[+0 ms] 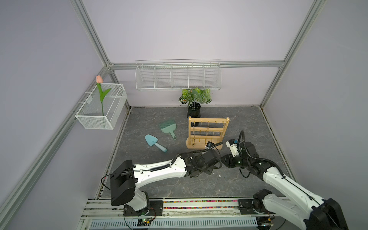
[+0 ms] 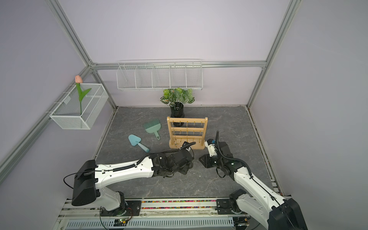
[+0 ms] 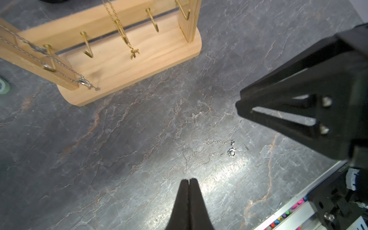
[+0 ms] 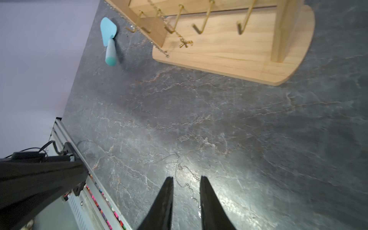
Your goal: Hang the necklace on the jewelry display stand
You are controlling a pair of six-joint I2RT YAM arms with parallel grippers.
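Note:
A thin silver necklace chain [image 3: 232, 153] with a small round pendant lies loose on the grey table in the left wrist view. My left gripper is shut with its fingertips together and nothing between them; the chain lies outside, ahead of the tips. Across from it, my right gripper stands open, a narrow gap between its fingers. Part of the chain [image 4: 184, 168] shows on the table beyond and between those tips. The wooden display stand [image 1: 208, 129] is farther back, with brass hooks [image 4: 207, 17] and other necklaces hanging on its left and middle.
A potted plant [image 1: 194, 100] stands behind the stand. To the left lie a blue trowel [image 1: 151, 140] and a green dustpan [image 1: 167, 126]. White wire baskets [image 1: 178, 76] hang on the walls. Bare table surrounds the chain, though both arms come close together there.

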